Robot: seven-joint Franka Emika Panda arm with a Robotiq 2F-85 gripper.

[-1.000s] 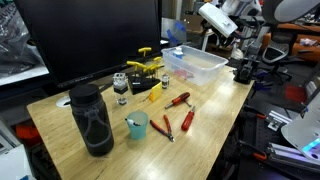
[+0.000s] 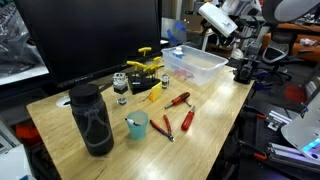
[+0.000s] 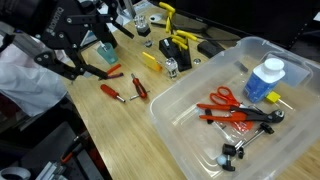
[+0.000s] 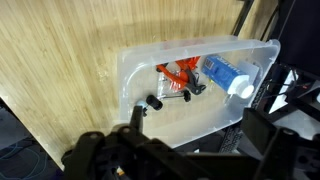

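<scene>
My gripper stands open over the clear plastic bin (image 4: 122,85), with nothing between its fingers in the wrist view. Inside the bin lie a white bottle with a blue label (image 4: 225,73), red-handled scissors (image 3: 222,100), and red and black pliers (image 3: 245,116). A small yellow piece (image 3: 272,97) rests by the bottle, and small black parts (image 3: 229,150) lie toward the near end. On the table outside are red screwdrivers (image 2: 188,121), a pen-like red and dark tool (image 2: 161,131) and a yellow-handled tool (image 2: 155,92).
A teal cup (image 2: 137,124) and a tall black cylinder (image 2: 92,118) stand on the wooden table. Yellow T-handled tools (image 2: 145,68) and small metal-topped jars (image 2: 120,83) sit near the monitor (image 2: 95,35). The table's front is mostly bare.
</scene>
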